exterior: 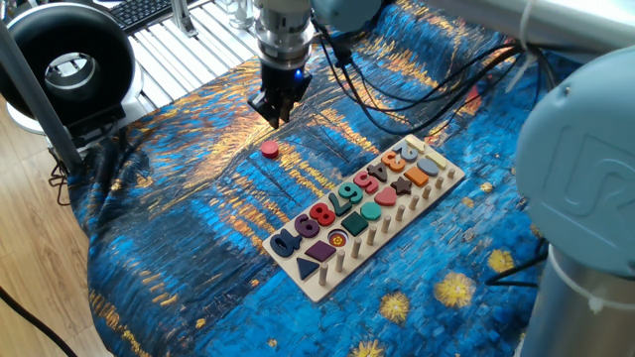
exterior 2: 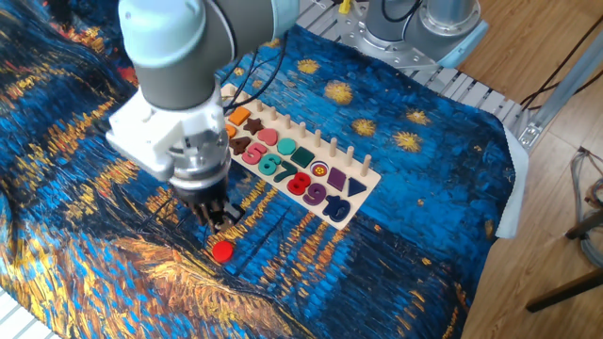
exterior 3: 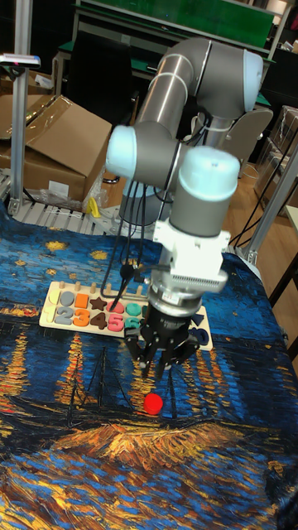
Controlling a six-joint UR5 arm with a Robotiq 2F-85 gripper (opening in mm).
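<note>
A small red round piece (exterior: 270,150) lies alone on the patterned cloth; it also shows as a red disc (exterior 2: 222,251) in the second view and as a red disc (exterior 3: 153,403) in the third. My gripper (exterior: 276,115) hangs above the cloth close to it, pointing down and apart from it. In the third view the dark gripper (exterior 3: 153,368) is just beyond the disc. Its fingers look close together, but their gap is unclear. The wooden puzzle board (exterior: 316,290) holds coloured numbers and shapes; one round spot (exterior: 337,239) shows a yellow flower-like picture.
A row of wooden pegs (exterior: 340,260) stands along one side of the board. Loose black cables (exterior: 397,104) hang from the arm over the cloth (exterior: 179,258). Around the red piece the cloth is clear, apart from wrinkles.
</note>
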